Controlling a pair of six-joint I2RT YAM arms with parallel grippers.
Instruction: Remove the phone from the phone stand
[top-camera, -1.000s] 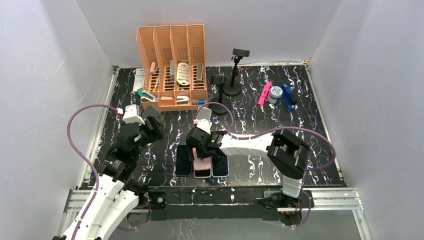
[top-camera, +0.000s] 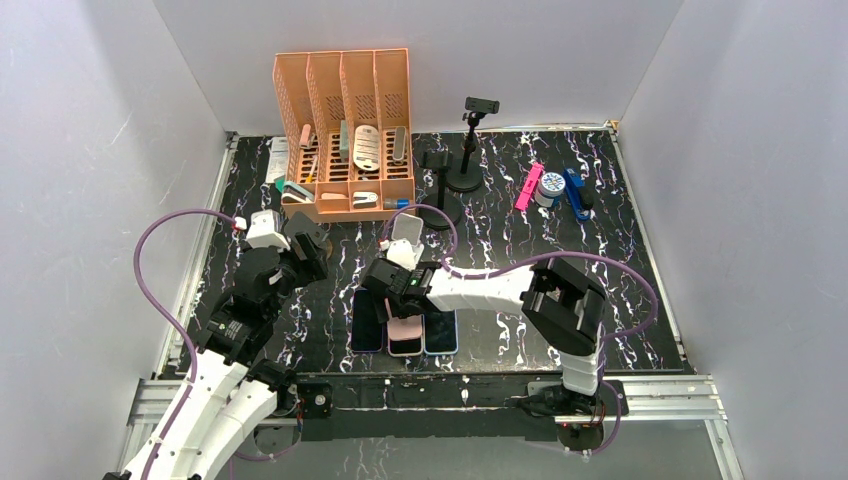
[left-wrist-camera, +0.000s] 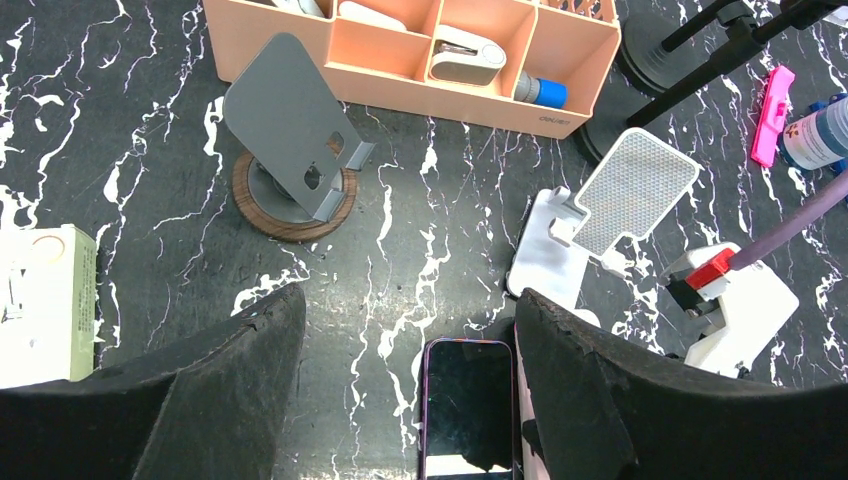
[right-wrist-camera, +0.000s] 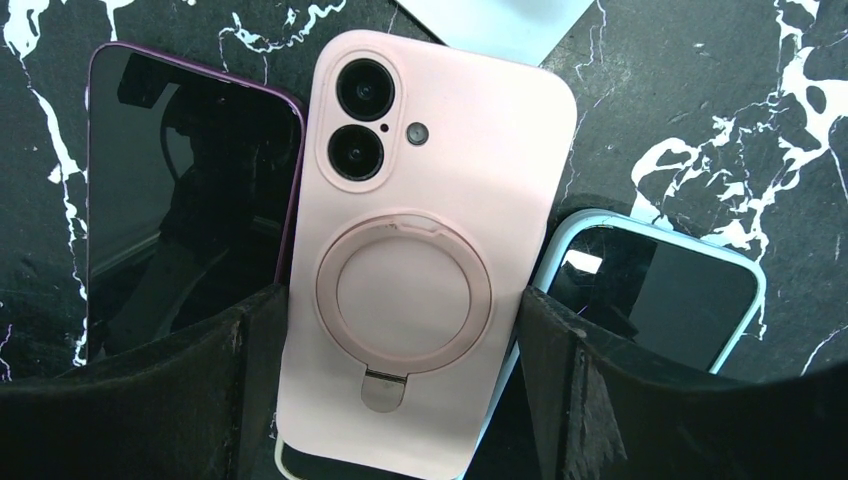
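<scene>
A pink phone (right-wrist-camera: 420, 430) with a ring on its back and two lenses fills the middle of the right wrist view, lying slightly askew over another phone. My right gripper straddles it, one finger against or very near each long edge; whether they press on it cannot be told. A grey phone stand (left-wrist-camera: 290, 125) on a round wooden base is empty at the left. A second, white stand (left-wrist-camera: 637, 195) stands right of it, also bare. My left gripper is open in the air, nothing held between its fingers.
A dark phone (right-wrist-camera: 190, 210) and a blue-edged phone (right-wrist-camera: 680, 285) flank the pink one closely. Behind stand an orange organizer (top-camera: 345, 215) and two black stands, including a tall one (top-camera: 465, 180). A pink tool, a white jar and a blue tool lie at the right.
My right arm has shifted slightly left over the phones. The phones and my left arm look unmoved.
</scene>
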